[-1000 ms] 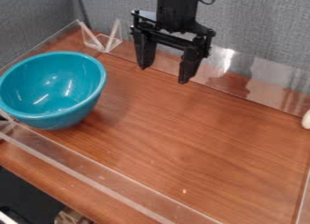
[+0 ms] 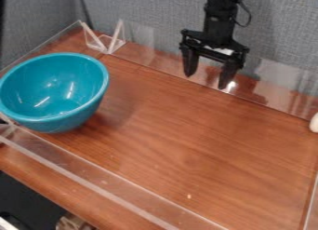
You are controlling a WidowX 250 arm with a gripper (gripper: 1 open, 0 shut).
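The black gripper (image 2: pixel 211 61) hangs open at the back of the wooden table, near the grey wall, with nothing visible between its fingers. A large turquoise bowl (image 2: pixel 52 92) sits at the left side of the table, well apart from the gripper.
A clear plastic piece (image 2: pixel 106 40) stands at the back left corner. A small white object (image 2: pixel 313 122) is at the right edge, partly out of view. The middle and front of the table (image 2: pixel 187 150) are clear. Transparent strips run along the edges.
The gripper has moved to the right in the view. The bowl has not moved.
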